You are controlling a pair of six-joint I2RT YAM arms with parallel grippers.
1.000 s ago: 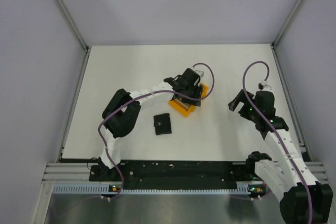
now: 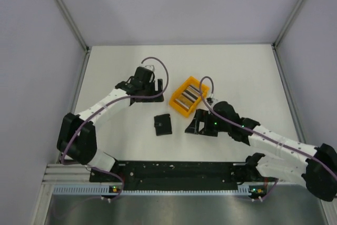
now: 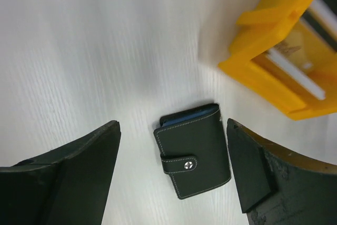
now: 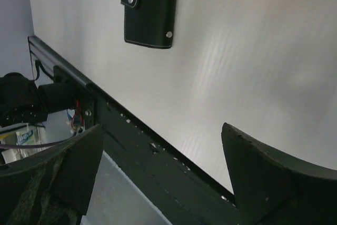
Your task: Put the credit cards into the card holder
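Observation:
The black card holder (image 2: pixel 163 124) lies flat on the white table, its snap strap closed on the left side. A blue edge shows at its upper opening in the left wrist view, where the holder (image 3: pixel 197 146) appears beyond the fingers. Cards stand in slots of the yellow rack (image 2: pixel 176 97), behind and right of the holder. Up and left of the holder, my left gripper (image 2: pixel 160 91) is open and empty. My right gripper (image 2: pixel 194 121) hangs to the right of the holder, likewise open with nothing between its fingers; the holder (image 4: pixel 150 17) shows left in its view.
Close to the right gripper stands the yellow rack's near end (image 3: pixel 263 59). A dark rail (image 2: pixel 174 175) runs along the table's front edge. Bare table (image 2: pixel 242 72) lies at the back right and at the far left.
My left arm has swung left, away from over the yellow rack, uncovering it. The right arm has moved left from the table's right side toward the card holder. The holder and rack stay put.

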